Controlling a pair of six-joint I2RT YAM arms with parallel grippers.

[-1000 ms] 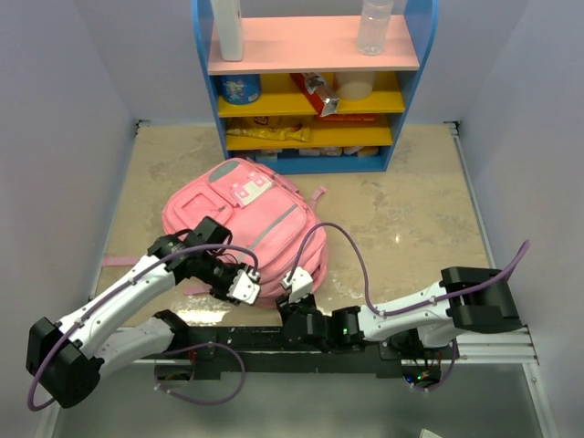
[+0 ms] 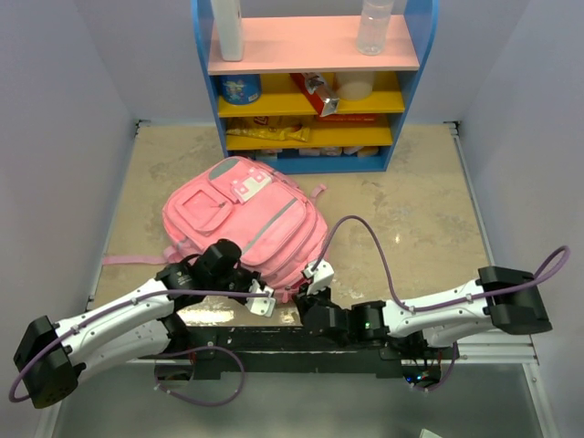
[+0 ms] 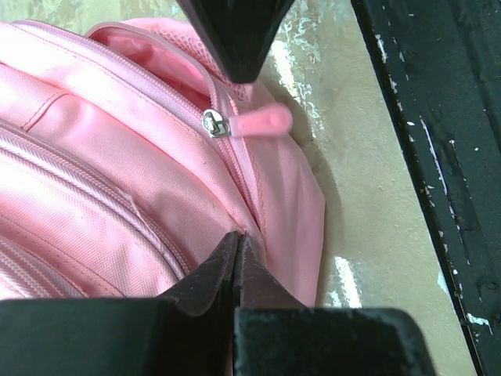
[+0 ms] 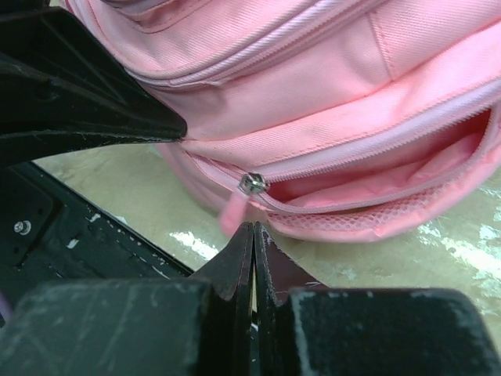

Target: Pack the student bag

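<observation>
The pink bag lies on the floor, its front edge toward my arms. In the right wrist view, my right gripper is shut with nothing between its fingers. A pink zip pull with a metal slider sticks out just outside those fingertips. The left wrist view also shows this zip pull free, below the tip of the right gripper. My left gripper is shut at the bag's side edge, on the small end tab, which the fingers cover.
Behind the bag stands a blue shelf carrying several items, including a blue can and a clear bottle. Bare floor lies to the bag's right. A dark rail runs along the front.
My right gripper has shifted right, away from the left one. Its fingers closed without catching the pink zip pull, which is now just outside their tips. The bag's mouth gapes no wider.
</observation>
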